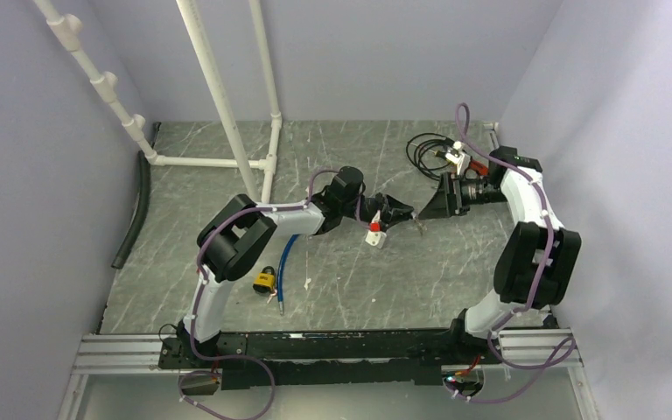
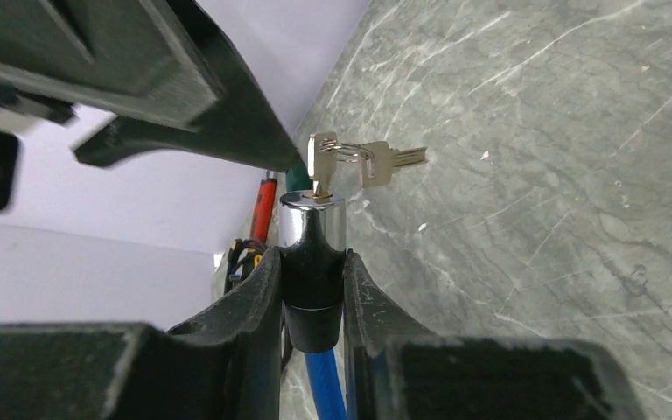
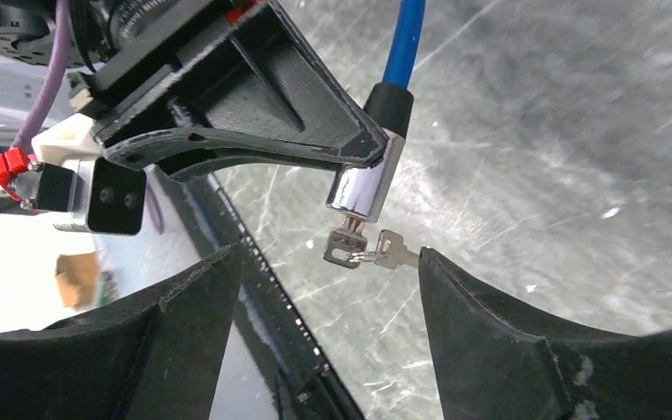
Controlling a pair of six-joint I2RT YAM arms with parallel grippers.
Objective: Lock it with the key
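Observation:
My left gripper is shut on the black sleeve of the lock end (image 2: 311, 219), a silver cylinder on a blue cable (image 2: 325, 385). A key (image 2: 319, 162) stands upright in the face of the cylinder. A second key (image 2: 385, 164) hangs beside it on a small ring. In the top view the keys (image 1: 419, 224) show just past the left fingertips. My right gripper is part open, its fingers (image 3: 197, 306) apart. From the right wrist, the keyed end (image 3: 344, 245) appears across the gap; whether it lies between the fingers cannot be told.
A yellow padlock (image 1: 264, 280) lies at the front left, close to the blue cable's free end (image 1: 281, 302). Coiled black cables (image 1: 424, 156) sit at the back right. White pipes (image 1: 201, 162) rise at the back left. The front middle floor is clear.

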